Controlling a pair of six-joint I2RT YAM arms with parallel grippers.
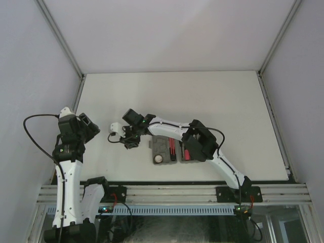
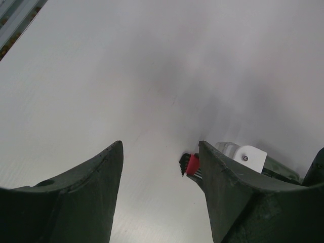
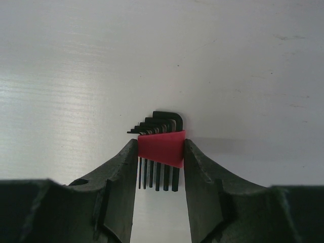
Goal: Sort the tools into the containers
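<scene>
A hex key set in a red holder (image 3: 161, 149) is held above the white table between my right gripper's fingertips, seen in the right wrist view and partly in the left wrist view. My right gripper is over it, a fingertip at each side of the red holder; they grip it. My left gripper stands open at the table's left, with nothing between its fingers. A grey two-part container (image 1: 161, 148) with red-handled tools lies near the front centre, partly under the right arm.
The back and right of the white table (image 1: 172, 88) are clear. The right arm stretches across the middle, over the container. Frame rails and walls border the table.
</scene>
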